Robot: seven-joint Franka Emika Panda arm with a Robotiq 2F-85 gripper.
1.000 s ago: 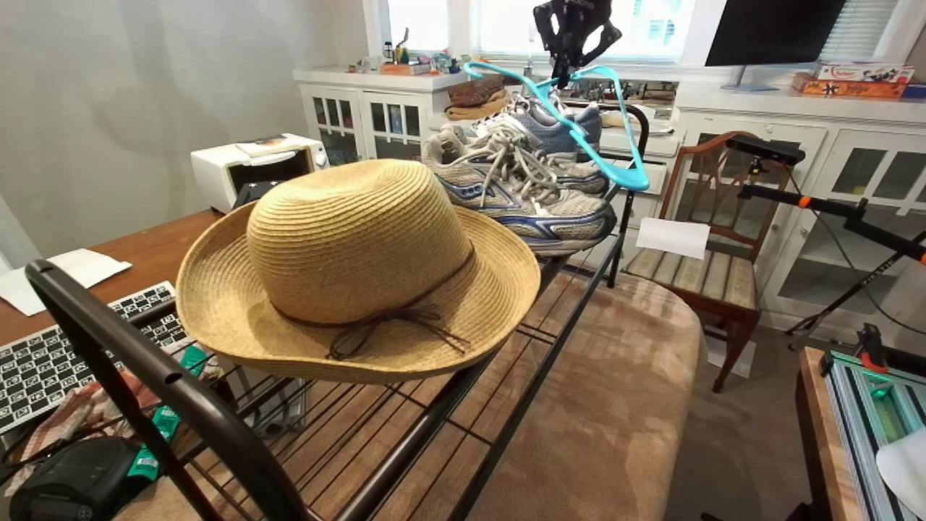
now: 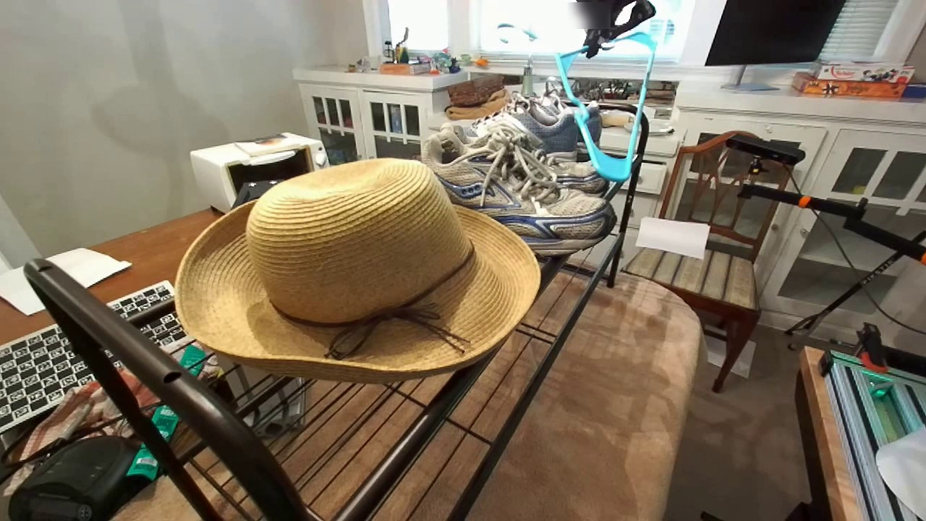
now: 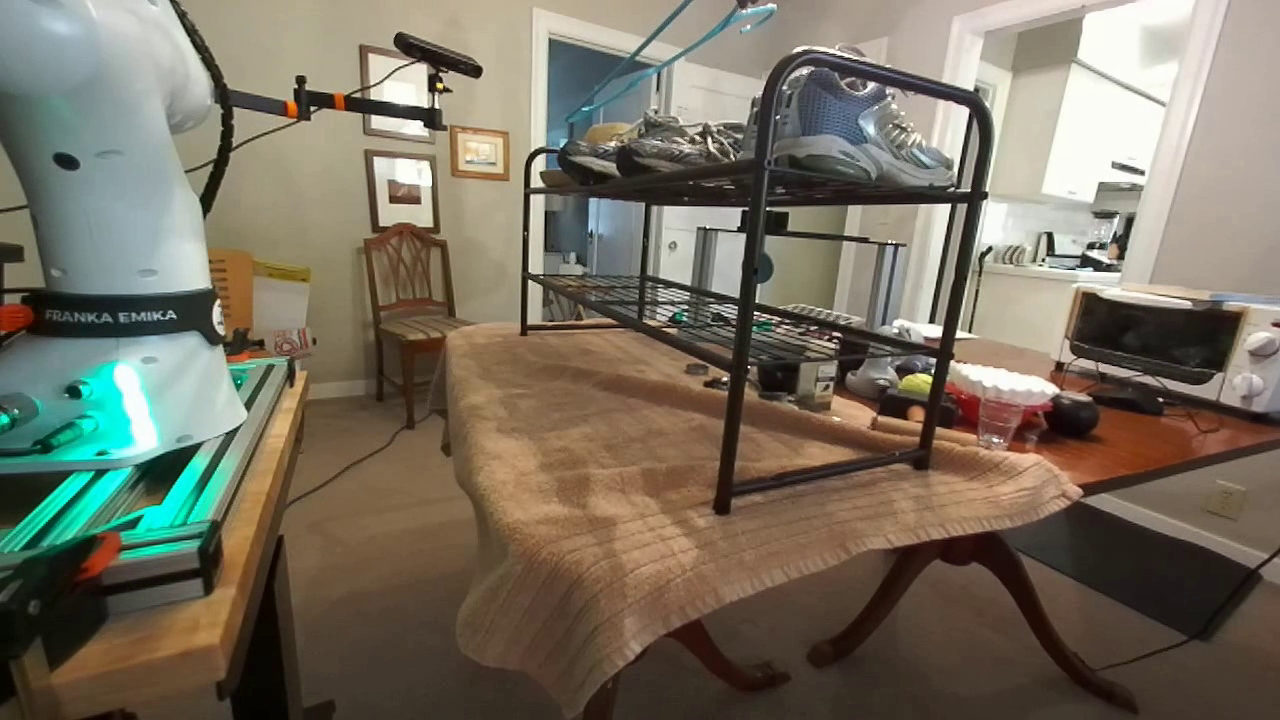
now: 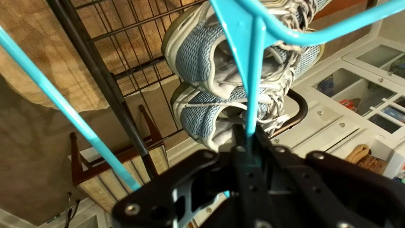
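Note:
A turquoise plastic hanger (image 2: 631, 165) hangs in the air above the far end of the black shoe rack. My gripper (image 2: 592, 48) is shut on it, and the hold is clearest in the wrist view, where the gripper pinches a thin bar of the hanger (image 4: 255, 76). Behind the hanger there, two grey-blue running shoes (image 4: 197, 57) rest on the rack's top shelf. In exterior view 2 only part of the hanger (image 3: 648, 66) shows at the top edge, and the gripper is out of that frame.
A straw hat (image 2: 356, 243) sits on the rack's near end, with sneakers (image 2: 521, 187) beyond it. The rack (image 3: 758, 276) stands on a towel-covered table (image 3: 576, 480); its lower shelf looks mostly bare. A wooden chair (image 2: 712, 252) stands past the table.
The gripper has moved up and to the right in exterior view 1, carrying the hanger. The hanger has turned and now appears narrower and steeper. Hat and shoes have stayed put.

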